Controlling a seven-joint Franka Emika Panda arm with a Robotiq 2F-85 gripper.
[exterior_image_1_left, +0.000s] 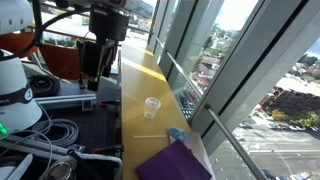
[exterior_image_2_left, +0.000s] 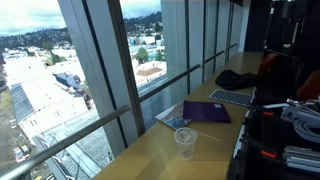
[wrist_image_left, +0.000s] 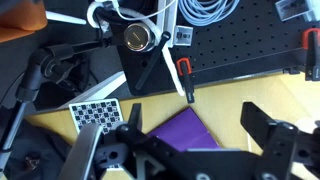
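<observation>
With its fingers wide apart, my gripper is open and holds nothing; a purple flat item (wrist_image_left: 186, 133) shows between and below its fingers in the wrist view. In exterior view 1 the gripper (exterior_image_1_left: 94, 82) hangs at the upper left, over the dark base side, away from the wooden ledge. A clear plastic cup (exterior_image_1_left: 152, 104) stands upright on that ledge. In front of it lie a thin pale stick (exterior_image_1_left: 151, 136) and the purple item (exterior_image_1_left: 172, 163). Exterior view 2 shows the cup (exterior_image_2_left: 186, 142) near the front, with the purple item (exterior_image_2_left: 207, 112) behind it.
A whitish-blue crumpled item (exterior_image_2_left: 174, 115) lies by the window. A keyboard (exterior_image_2_left: 231, 97) and a dark bundle (exterior_image_2_left: 237, 79) sit farther along the ledge. Looped cables (wrist_image_left: 207, 10) and a black perforated plate (wrist_image_left: 240, 45) occupy the robot's base. Bare wood surrounds the cup.
</observation>
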